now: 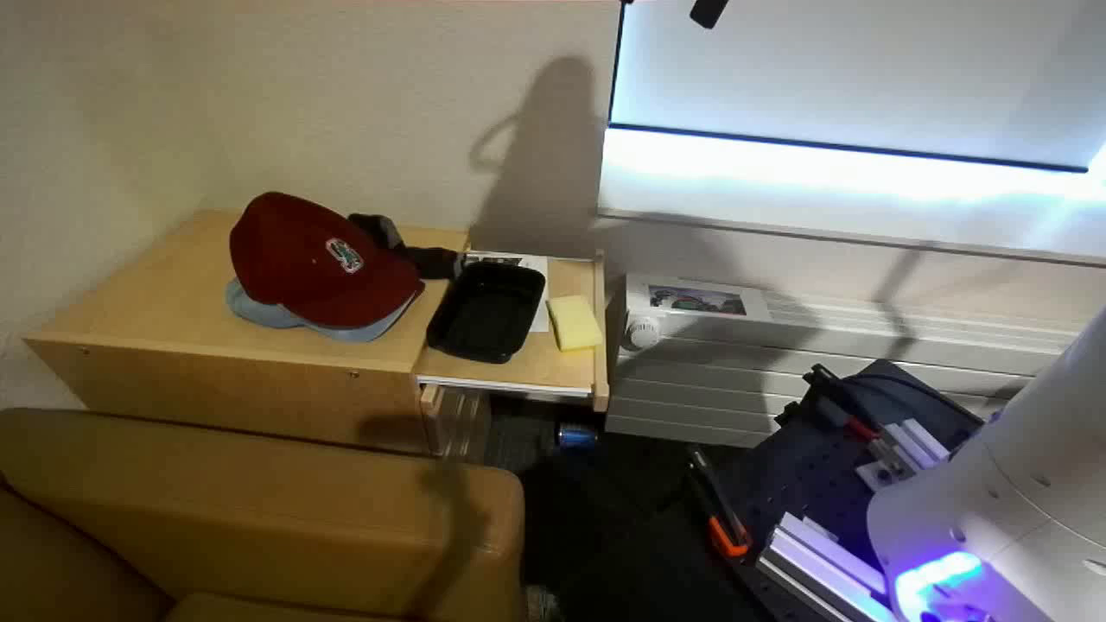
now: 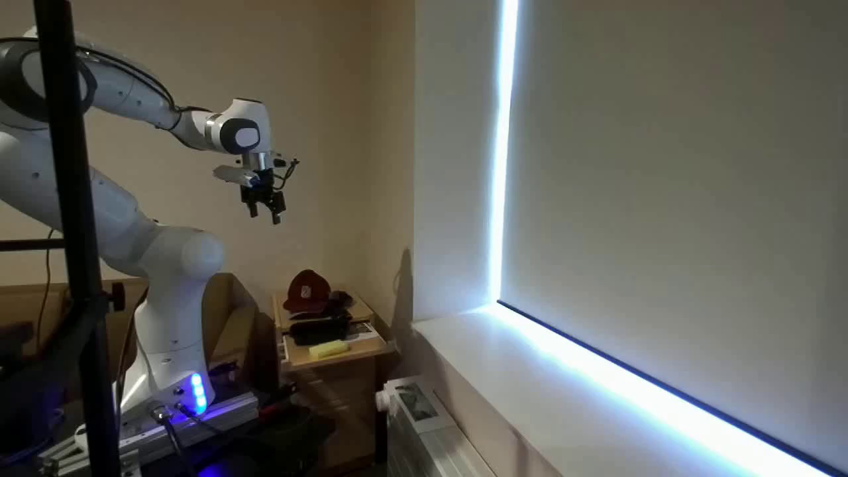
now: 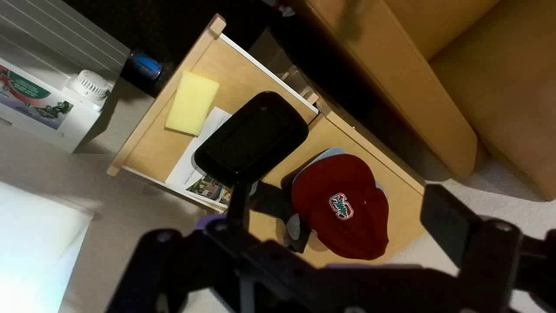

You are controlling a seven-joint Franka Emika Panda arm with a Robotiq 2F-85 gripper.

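Observation:
My gripper [image 2: 265,218] hangs open in the air, well above the cabinet, with nothing between its fingers. On the cabinet top lies a dark red cap [image 1: 311,259] with a tree emblem, over a light blue-grey cap brim [image 1: 256,307]. A dark grey cloth item [image 3: 274,201], perhaps a sock, touches the cap. The black tray [image 1: 487,309] rests on the pulled-out drawer or shelf, partly over a printed sheet [image 3: 211,188]. Beside the tray is a yellow sponge [image 3: 192,102], flat on the wood.
A radiator [image 1: 684,358] with a picture sheet [image 1: 696,301] on top stands right of the cabinet. The brown sofa [image 1: 259,498] flanks its front. A blue can [image 3: 145,65] lies low beneath the drawer. Bare cabinet top [image 1: 155,280] shows left of the caps.

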